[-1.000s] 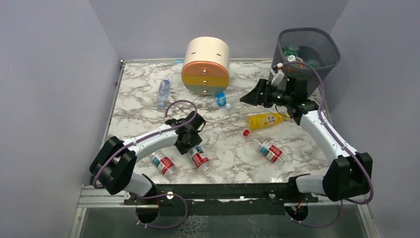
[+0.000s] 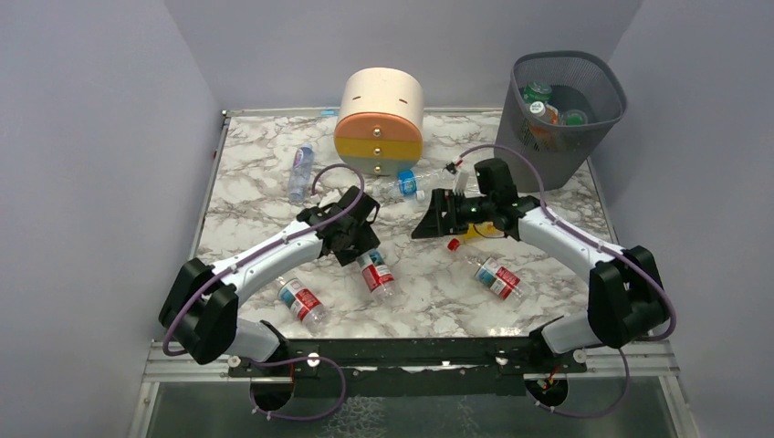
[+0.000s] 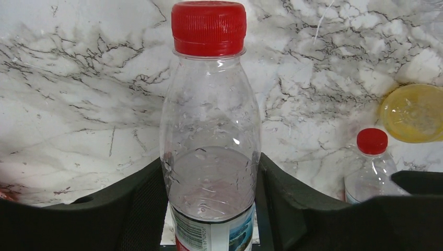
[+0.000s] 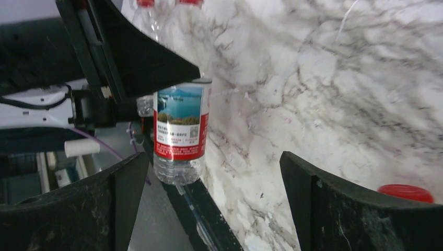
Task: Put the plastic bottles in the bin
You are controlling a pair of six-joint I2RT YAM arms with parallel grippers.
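Observation:
My left gripper (image 2: pixel 360 246) is shut on a red-labelled plastic bottle (image 2: pixel 379 278), whose red cap (image 3: pixel 208 29) fills the top middle of the left wrist view. My right gripper (image 2: pixel 434 219) is open and empty, above the table right of the held bottle. Another red-labelled bottle (image 2: pixel 306 301) lies front left, one (image 2: pixel 497 278) front right. A blue-tinted bottle (image 2: pixel 300 173) lies back left, a blue-label bottle (image 2: pixel 407 183) back centre, and a yellow bottle (image 2: pixel 476 231) is partly hidden by the right arm. The grey bin (image 2: pixel 575 146) holds several items.
A rounded drawer box (image 2: pixel 379 109) stands at the back middle of the marble table (image 2: pixel 246 219). Walls surround the table at back and sides. Bare table shows at the left and between the arms.
My right gripper has come from near the bin towards the table's middle, leftward and forward. My left gripper and its bottle have shifted slightly right and up in the top view.

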